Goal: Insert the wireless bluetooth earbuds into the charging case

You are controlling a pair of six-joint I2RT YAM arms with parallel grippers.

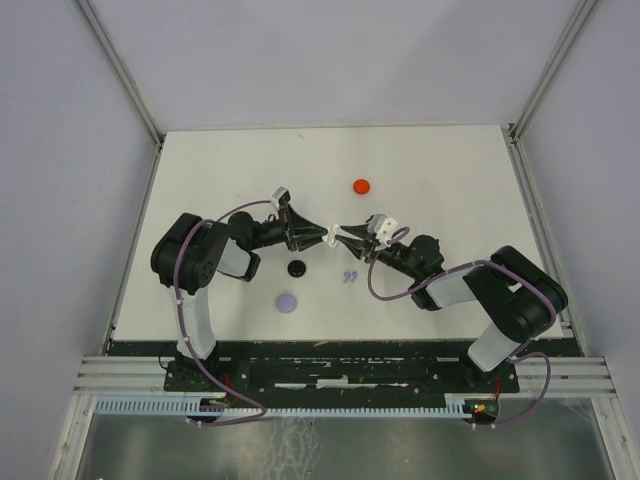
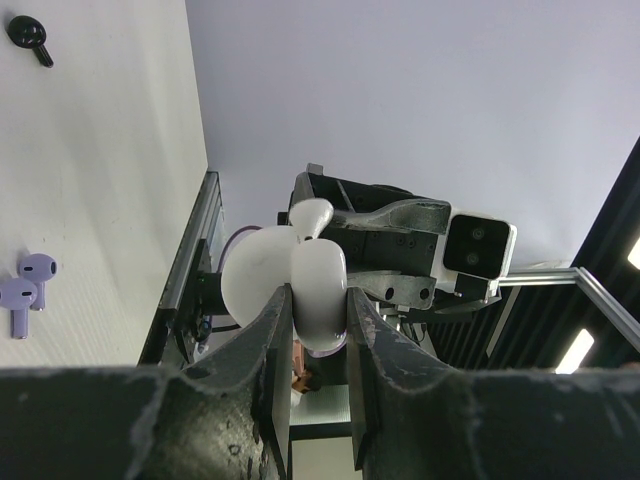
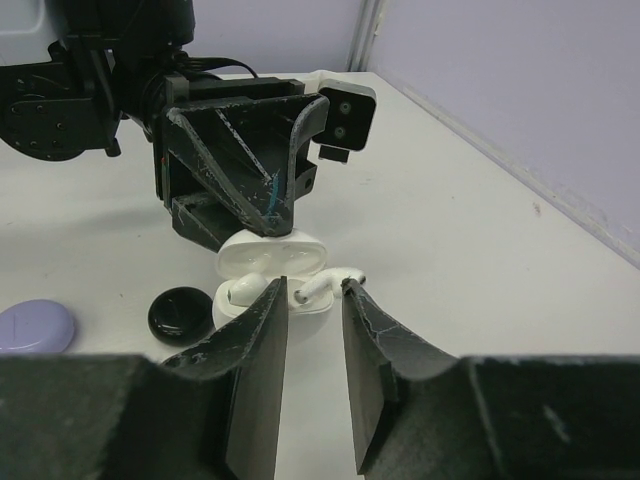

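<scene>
The white charging case [image 2: 320, 290], its lid raised, is held by my left gripper, which is shut on it. One white earbud [image 3: 247, 289] sits in the case's left side in the right wrist view. A second white earbud lies tilted across the right side of the case's top, its head near the right finger; in the left wrist view this earbud [image 2: 311, 216] pokes out over the rim. My right gripper is open around that earbud, holding nothing. The case's slots are mostly hidden.
A black case [image 1: 296, 268] and a purple case [image 1: 286, 302] lie on the table below the left arm. Purple earbuds [image 1: 350, 277] rest below the grippers, and a red case [image 1: 361, 186] stands behind them. A black earbud [image 2: 28, 33] lies apart.
</scene>
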